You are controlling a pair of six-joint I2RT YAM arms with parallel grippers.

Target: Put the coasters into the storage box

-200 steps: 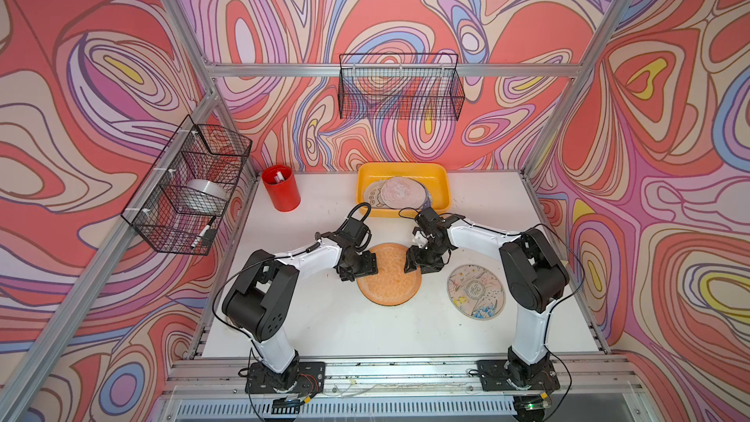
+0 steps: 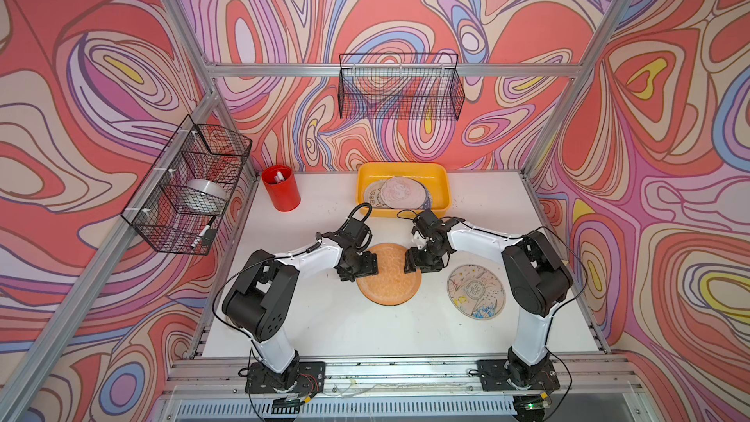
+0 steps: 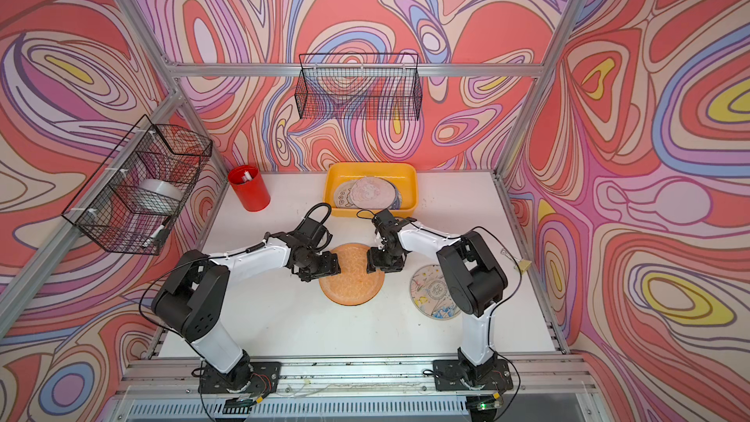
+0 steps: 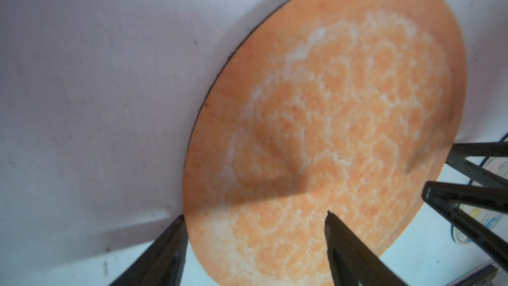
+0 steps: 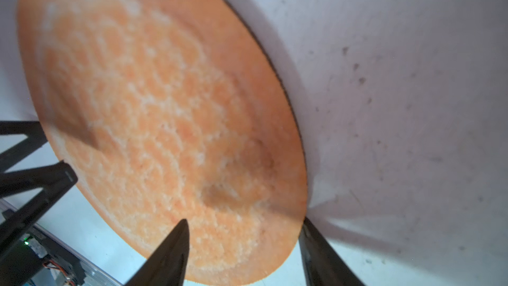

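An orange round coaster (image 2: 388,283) with a dark edge lies between my two grippers in the top left view. At its left rim my left gripper stands open, one finger by the rim and the other over the coaster's face. My right gripper is likewise open at the opposite rim, its fingers apart. Neither pair of fingers is closed on the coaster. A patterned round coaster (image 2: 476,291) lies flat to the right. Behind the arms is the yellow storage box (image 2: 443,191), with a pale pink coaster (image 2: 402,190) on top of other patterned ones.
A red cup (image 2: 283,190) stands at the table's back left. Black wire baskets (image 2: 187,187) hang on the left frame and on the back rail. Free white table (image 2: 336,328) lies in front of the orange coaster.
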